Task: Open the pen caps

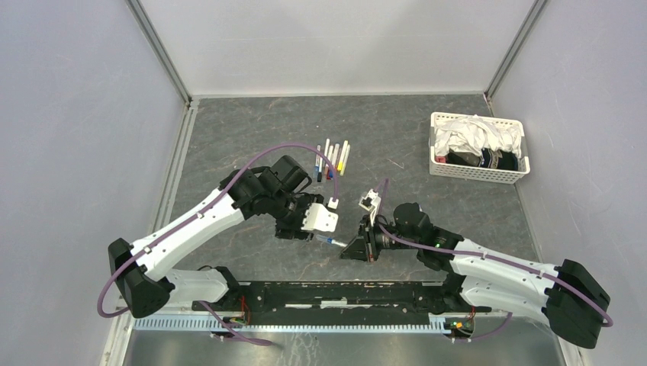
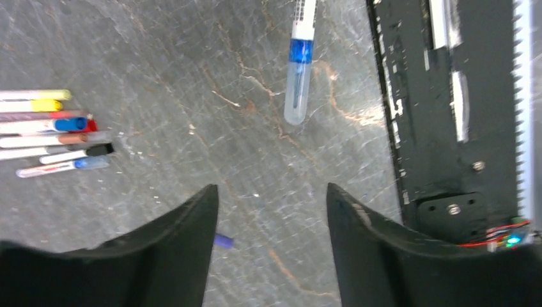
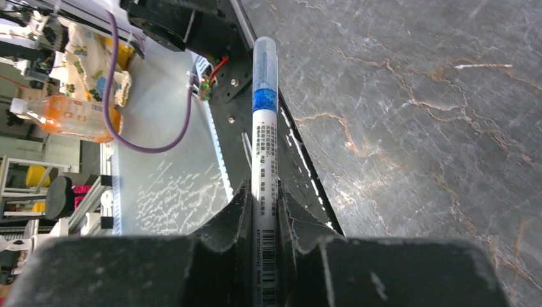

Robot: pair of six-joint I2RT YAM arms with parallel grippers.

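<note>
A white marker [image 3: 264,160] with a blue band and a clear cap [image 3: 265,64] is clamped between the fingers of my right gripper. Its capped end points away from that gripper and, in the top view, leftward toward my left arm. In the left wrist view the same clear cap [image 2: 296,96] hangs ahead of my left gripper, apart from its fingers. That gripper stands wide open and empty. Beyond its left finger a small purple cap [image 2: 224,240] lies on the table.
Several capped pens [image 1: 332,158] lie in a row at the back middle of the table. A white basket [image 1: 477,169] with cloth stands at the back right. The dark rail [image 1: 339,293] runs along the front edge.
</note>
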